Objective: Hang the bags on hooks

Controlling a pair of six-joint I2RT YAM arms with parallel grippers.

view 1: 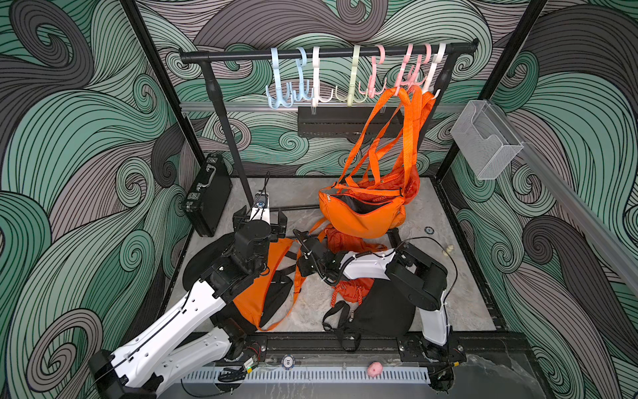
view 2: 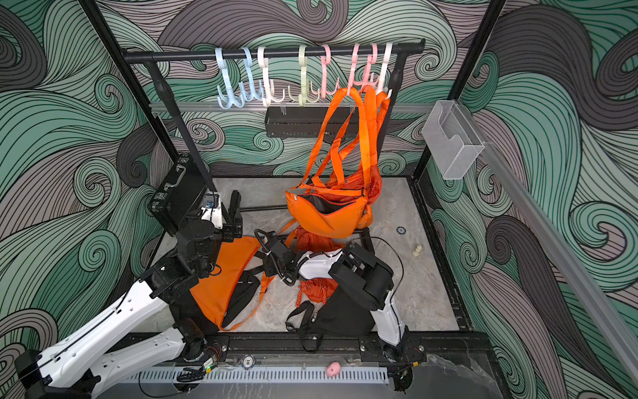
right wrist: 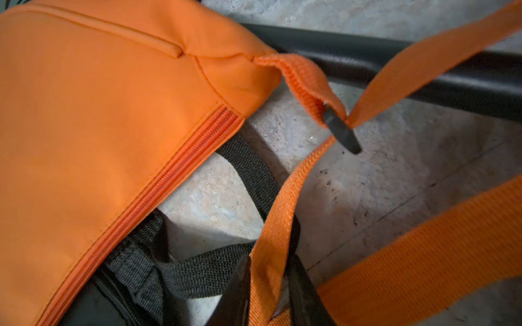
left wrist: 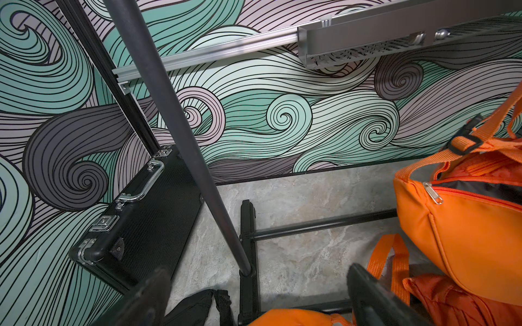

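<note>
An orange and black bag (view 1: pixel 256 302) lies on the floor at the left, its orange strap (right wrist: pixel 277 222) running up and away to the right. My right gripper is low beside this bag, fingers partly apart, with the strap passing between them; I cannot make out whether both pads touch it. Above the bag's far end, my left gripper stands open and empty. Pale hooks (view 1: pixel 279 96) in blue, white, green and pink hang along the rail (view 1: pixel 246 56). Other orange bags (view 1: pixel 365 216) hang by their straps from hooks at the right.
A red-orange bag (view 1: pixel 352 289) and a black bag (view 1: pixel 385 309) lie on the floor near my right arm. At the left wall stands a black case (view 1: pixel 207 193). A mesh basket (view 1: pixel 485 139) is mounted on the right wall. The hooks at the left are bare.
</note>
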